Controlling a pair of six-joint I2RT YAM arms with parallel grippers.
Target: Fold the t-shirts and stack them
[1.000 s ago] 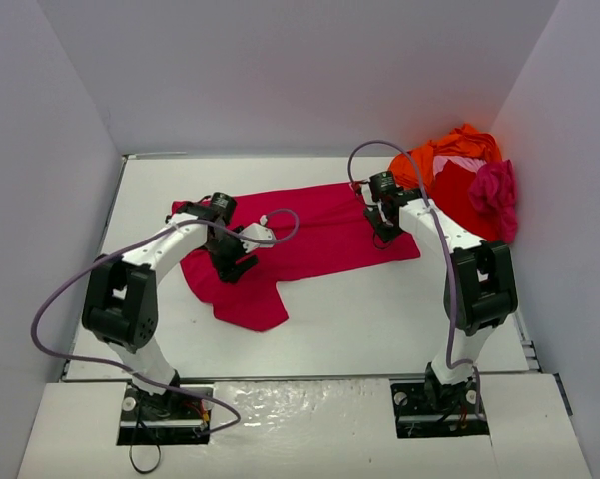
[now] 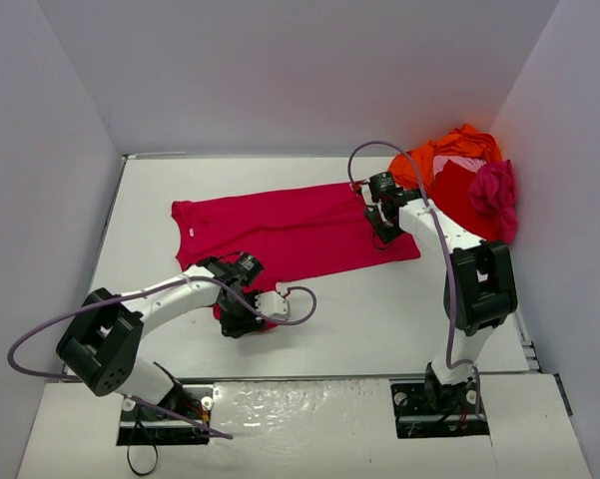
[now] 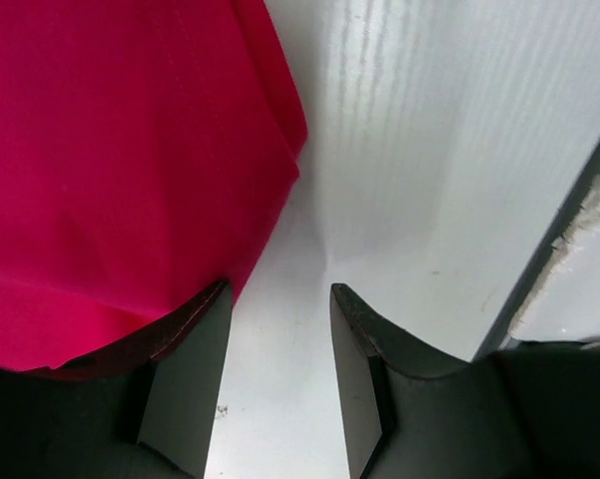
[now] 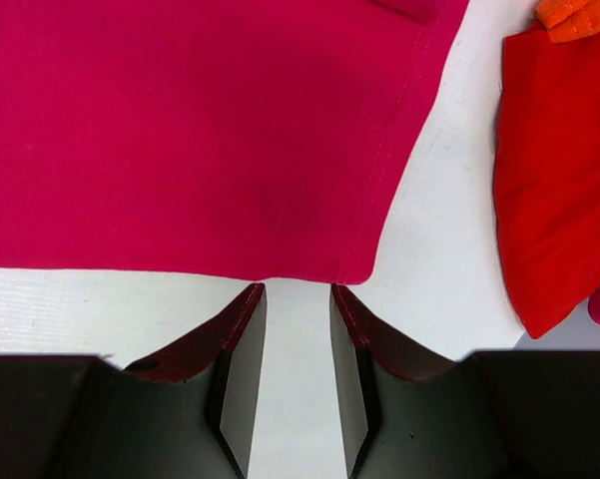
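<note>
A crimson t-shirt lies spread across the table, its near sleeve reaching toward the front under my left arm. My left gripper is open at that sleeve's edge; the sleeve cloth meets the left fingertip, while bare table shows between the fingers. Over the shirt's right end hovers my right gripper, also open. In the right wrist view, the shirt's hem corner lies just beyond its fingertips, with only white table between the fingers. In the top view both sets of fingertips are hard to make out.
At the back right sits a heap of clothes, with an orange garment, a red one and a dark pink one. Grey walls close off the back and sides. The table's front middle is clear.
My left arm has moved toward the front to the near sleeve, now covering much of it. The right arm and the shirt look unmoved.
</note>
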